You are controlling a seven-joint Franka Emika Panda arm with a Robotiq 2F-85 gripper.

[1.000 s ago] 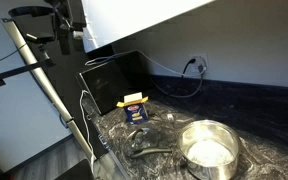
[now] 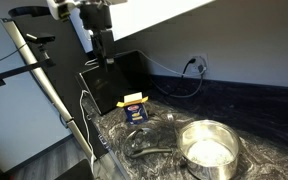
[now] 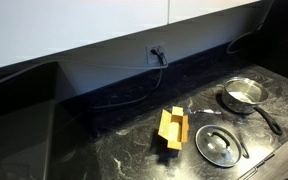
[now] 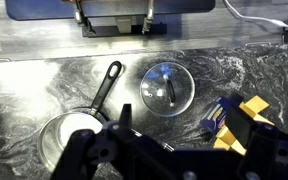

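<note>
Above the counter in exterior view 1, my gripper (image 2: 106, 55) hangs at the upper left, clear of every object. The wrist view shows its dark fingers spread apart at the bottom, with nothing held between them. A steel pot (image 2: 212, 158) stands uncovered on the counter; its long black handle (image 4: 106, 86) shows from above. The round glass lid (image 4: 182, 88) lies flat beside the pot, black handle up. An open-topped blue box (image 2: 135, 112) with yellow-orange flaps stands near the lid; from the other side the box (image 3: 172, 128) looks orange. The gripper partly covers the pot and box from above.
A white cabinet (image 3: 74, 30) overhangs the back of the counter. Cables run to a wall outlet (image 3: 155, 54). A dark panel (image 2: 119, 82) leans at the back left. Bare dark counter (image 3: 109, 150) lies left of the box.
The arm and gripper have swung right and lower in exterior view 1, toward the space above the box. Pot, lid and box have stayed in place.
</note>
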